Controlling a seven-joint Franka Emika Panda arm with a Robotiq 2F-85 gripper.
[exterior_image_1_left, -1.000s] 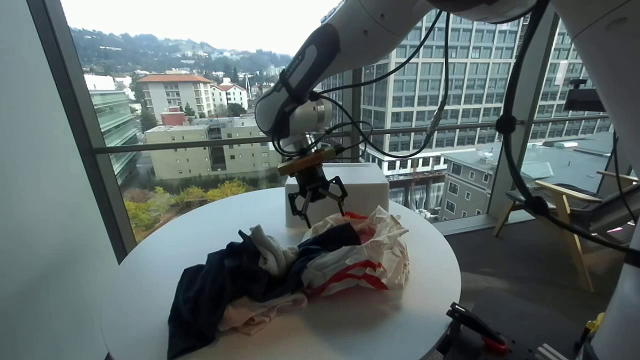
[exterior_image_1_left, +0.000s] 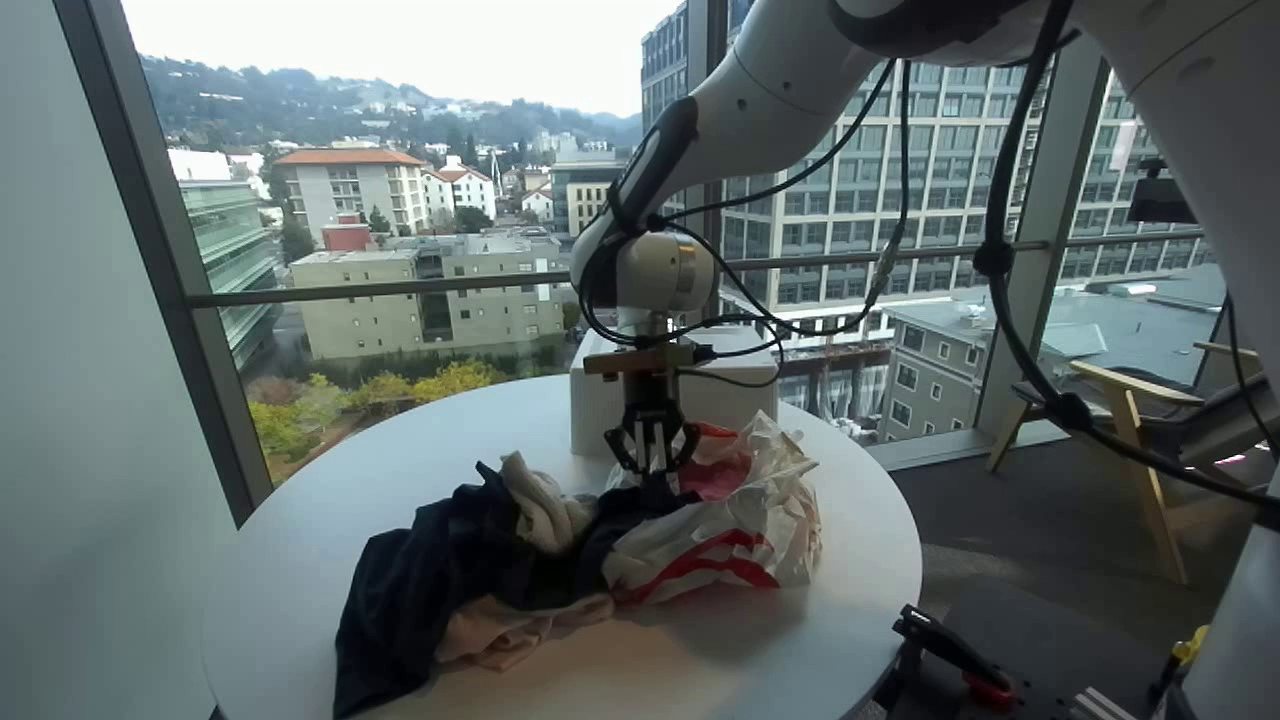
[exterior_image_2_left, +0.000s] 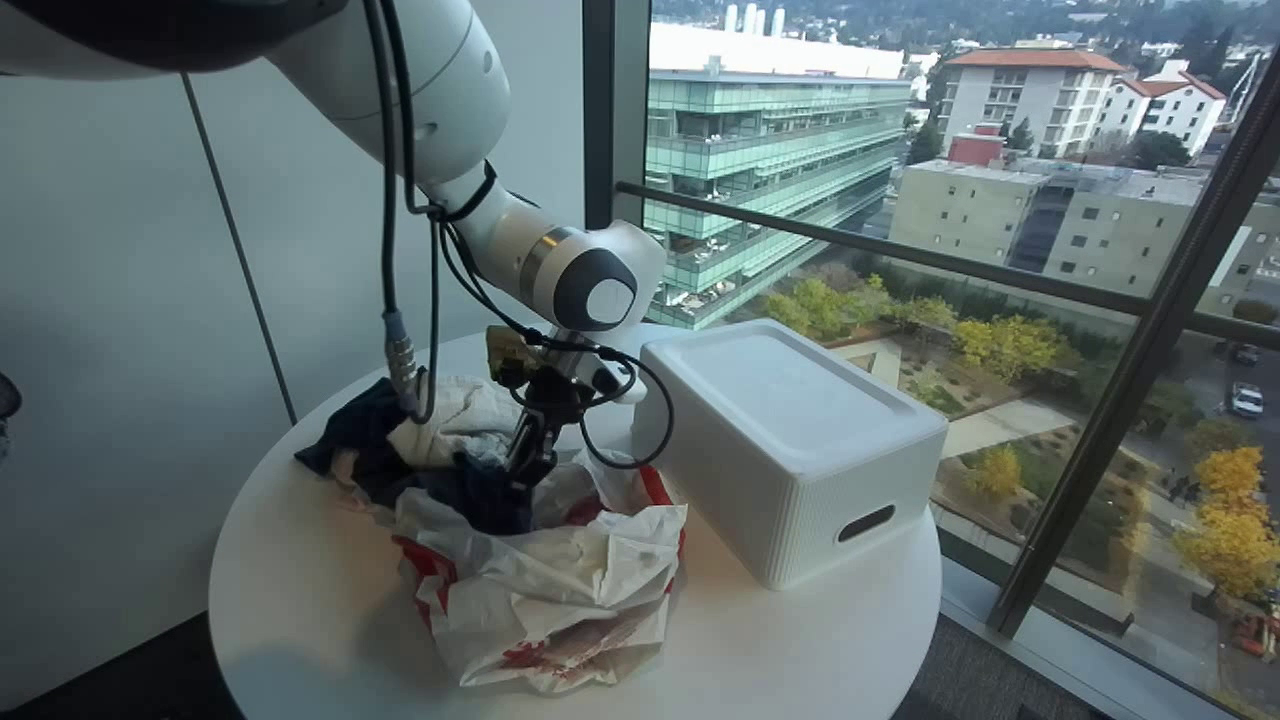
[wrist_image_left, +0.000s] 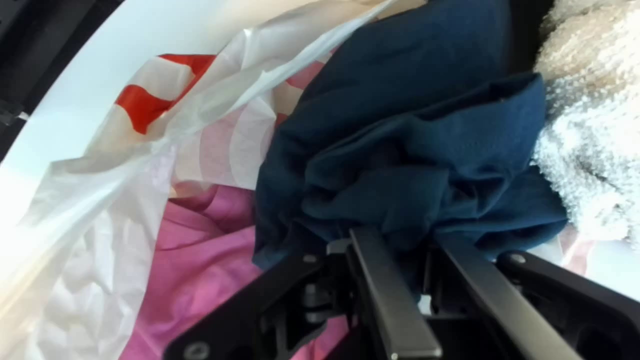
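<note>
A navy cloth (wrist_image_left: 408, 150) runs from the pile on the round table into the mouth of a white and red plastic bag (exterior_image_2_left: 552, 600). My gripper (exterior_image_1_left: 655, 478) points down at the end of this cloth, over the bag's opening. Its fingers (wrist_image_left: 393, 300) stand close together, a narrow gap between them, and their tips press into the navy folds. Whether they pinch the fabric is hidden there. Inside the bag lies a pink cloth (wrist_image_left: 198, 270). A cream fluffy cloth (exterior_image_1_left: 546, 504) and a pale pink one (exterior_image_1_left: 516, 630) rest with the navy pile.
A white lidded box (exterior_image_2_left: 792, 444) stands on the round table (exterior_image_1_left: 300, 504) behind the bag, close to my wrist. The table is bare at its front right and far left. Windows and a wall surround it.
My gripper has come down and slightly right onto the navy cloth, turning more upright. Its fingers were wide apart and are now much closer. The cloth's raised end has been pressed lower.
</note>
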